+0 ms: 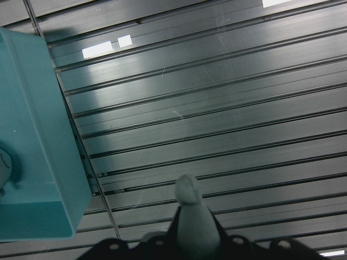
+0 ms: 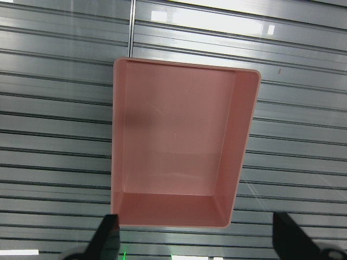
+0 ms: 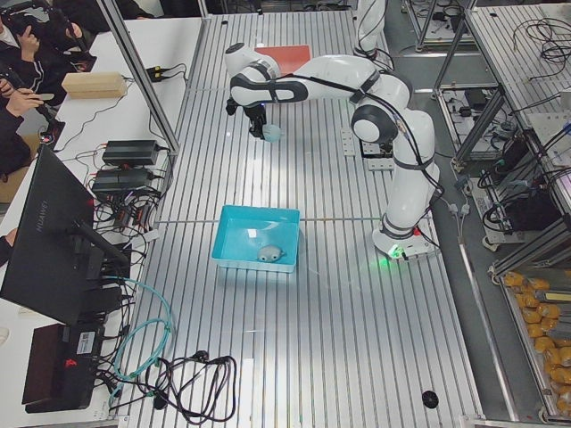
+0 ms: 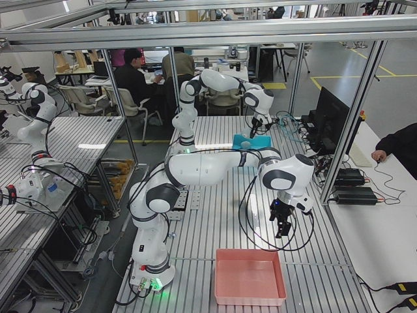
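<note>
A teal bin point(image 3: 234, 236) stands on the slatted table with a pale grey-blue plush toy point(image 3: 270, 253) inside. My left gripper point(image 3: 259, 125) hangs raised beyond that bin, shut on a pale blue soft toy point(image 3: 272, 133), which also fills the bottom middle of the left wrist view. The pink bin point(image 4: 249, 274) is empty, at the near end of the right camera view. My right gripper point(image 4: 282, 228) is raised just behind it; in the right wrist view its fingers stand open at the bottom edge with nothing visible between them.
Bare table surrounds both bins. A monitor point(image 3: 49, 232), electronics and coiled cables line the table's left side in the left camera view. Frame posts point(image 4: 345, 156) rise along the table's edge.
</note>
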